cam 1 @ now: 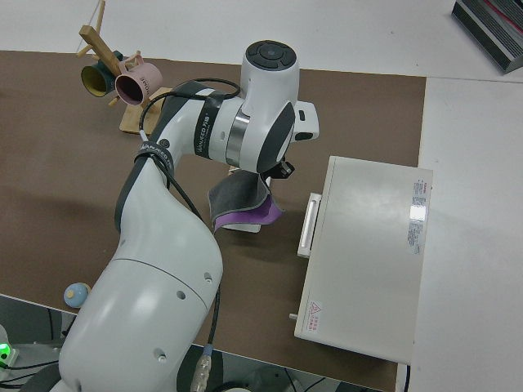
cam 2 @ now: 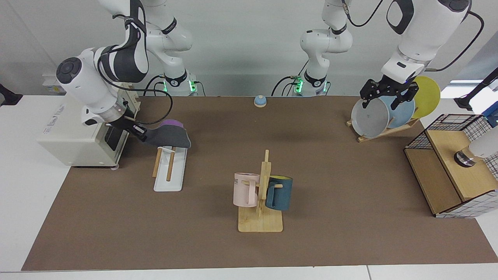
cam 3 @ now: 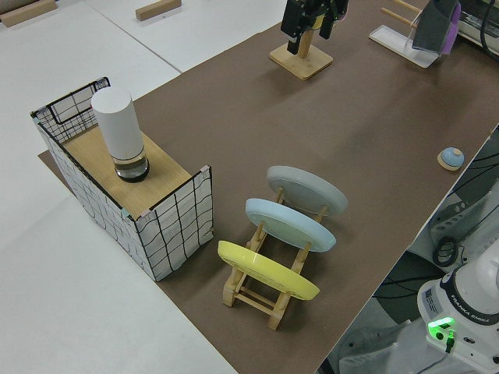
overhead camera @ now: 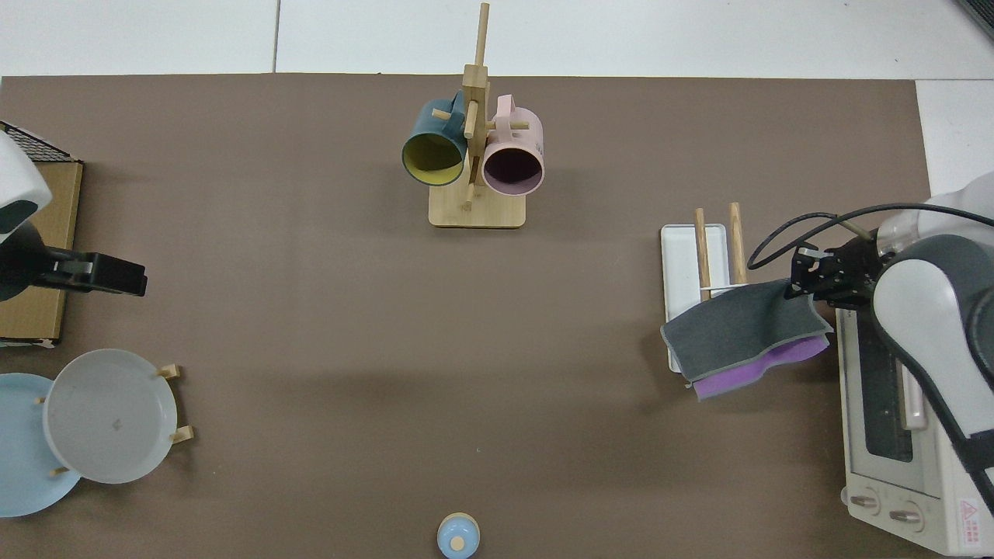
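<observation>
My right gripper (cam 2: 140, 132) is at the grey cloth (overhead camera: 741, 321) with purple backing, over a white tray (overhead camera: 678, 270) with wooden posts; the cloth hides whether its fingers are shut on it. My left gripper (overhead camera: 130, 276) is at the far left above the plate side, in the left view over the white plate (cam 2: 370, 119); its fingers are hard to make out.
A mug tree holds a teal mug (overhead camera: 433, 144) and pink mug (overhead camera: 523, 144) at back centre. A wire shelf (cam 3: 160, 183), plate rack, small blue round object (overhead camera: 458, 537) and white oven (overhead camera: 885, 503) stand around the clear middle.
</observation>
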